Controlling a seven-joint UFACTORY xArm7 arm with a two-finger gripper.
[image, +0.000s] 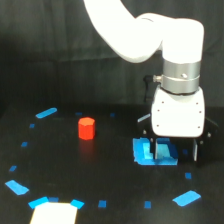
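My gripper (174, 155) is low at the right, its two dark fingers well apart, so it looks open. It stands in front of the blue square (142, 150) and partly covers its right side. Part of the blue square shows clearly between the fingers, though the rest of that gap is dark. Whether the blue square is a flat patch or a shallow tray, I cannot tell. A red block (86, 128) sits alone to the left on the black surface, well away from the gripper.
Blue tape strips (17, 187) and small blue marks lie around the black surface. At the bottom left edge is a cream-coloured object (53, 213), cut off by the frame. Bare surface stretches between the red block and the blue square.
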